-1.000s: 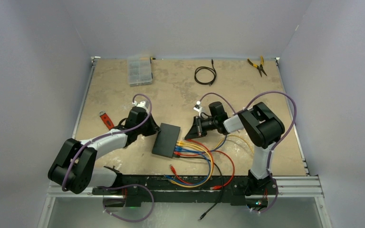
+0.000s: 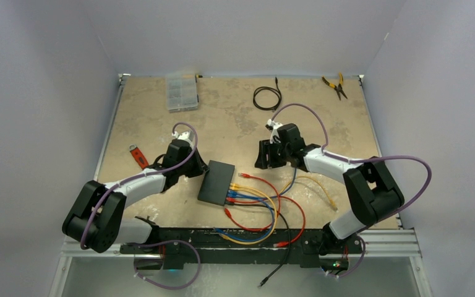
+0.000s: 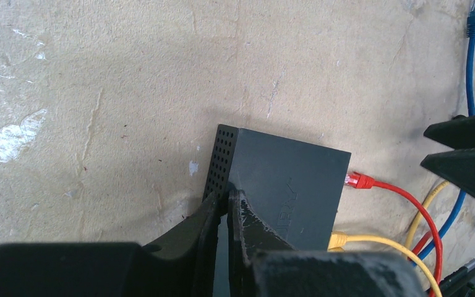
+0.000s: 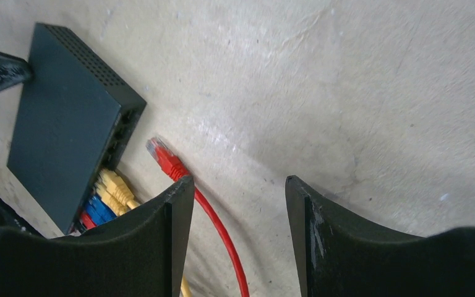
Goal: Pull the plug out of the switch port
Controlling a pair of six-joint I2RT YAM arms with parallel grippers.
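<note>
The black switch lies flat, with yellow, blue, red and dark plugs in its right-side ports. My left gripper is shut on the switch's perforated left edge. A red plug lies loose just outside the port side, its clear tip close to the switch; the right wrist view shows this red plug apart from the ports. My right gripper stands open above and to the right of it, with nothing between its fingers.
Tangled cables run to the front edge. A red tool lies at left; a clear organiser, coiled black cable and pliers lie at the back. The middle rear holds the coiled black cable.
My right arm has risen and drawn back from the port side, leaving the red plug lying beside the switch. My left arm and the switch have not moved.
</note>
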